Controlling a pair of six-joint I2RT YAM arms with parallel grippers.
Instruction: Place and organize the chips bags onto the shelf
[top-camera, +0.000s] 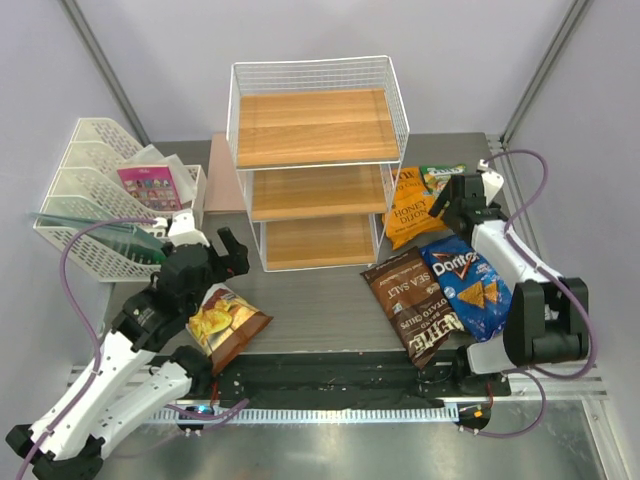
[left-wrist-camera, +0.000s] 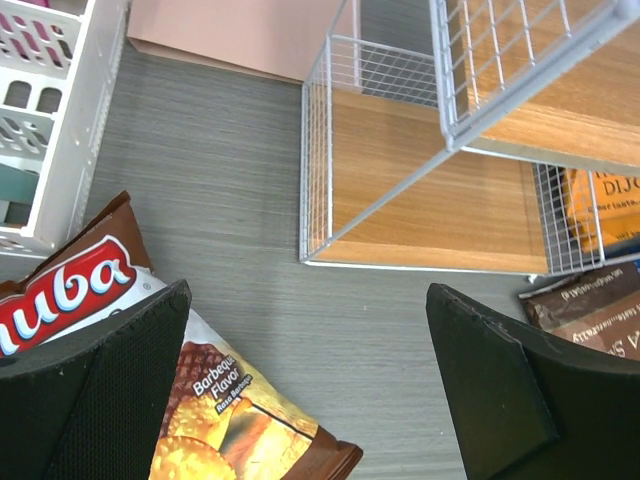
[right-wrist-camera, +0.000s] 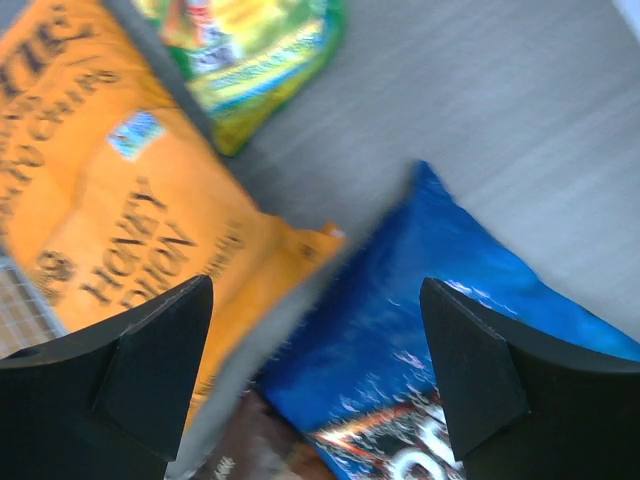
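My left gripper stands open above the yellow-brown Nuba bag, left of the three-tier wire shelf with wooden boards, whose boards are empty. My right gripper is open over the right-hand bags: an orange bag, a small green bag at the back, a blue Doritos bag and a brown bag at the front. The right wrist view is blurred.
A white plastic basket with packets and a booklet stands at the left. A pinkish board lies behind it, beside the shelf. Bare table is clear in front of the shelf.
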